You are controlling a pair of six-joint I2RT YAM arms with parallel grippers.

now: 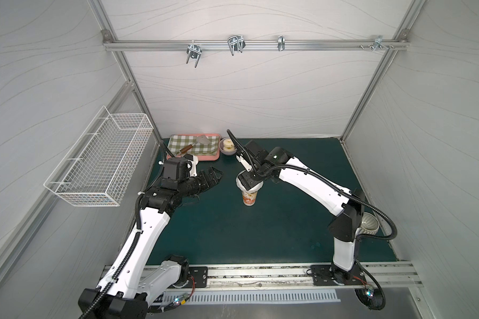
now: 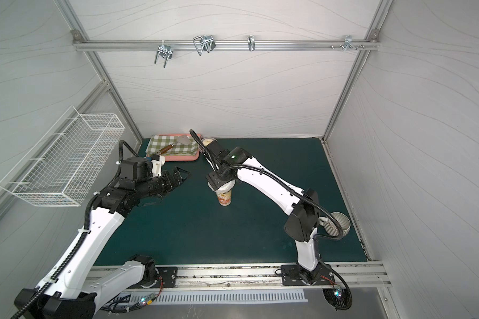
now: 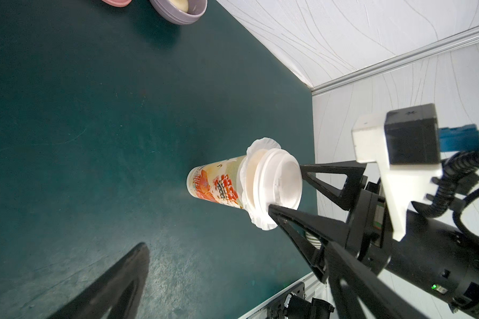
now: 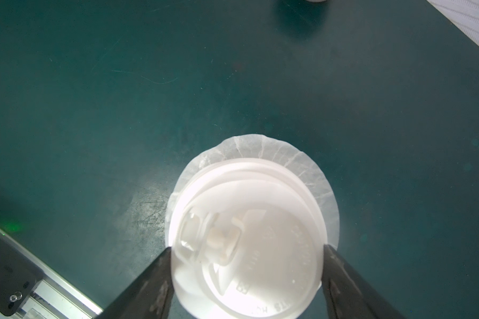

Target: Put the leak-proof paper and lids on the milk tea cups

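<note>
A printed milk tea cup (image 3: 215, 180) stands mid-table with a crinkled white leak proof paper (image 4: 255, 143) over its top, spreading past the rim. My right gripper is shut on a white plastic lid (image 4: 260, 223), held over the paper on the cup top; whether the lid is seated cannot be told. My left gripper (image 1: 213, 176) hangs left of the cup, open, with nothing between its fingers.
At the back left are a pink tray (image 1: 211, 157) with a checked cloth and a purple bowl (image 3: 178, 16) with pale contents. A ribbed mug (image 2: 341, 225) sits at the right edge. A wire basket (image 1: 101, 159) hangs on the left.
</note>
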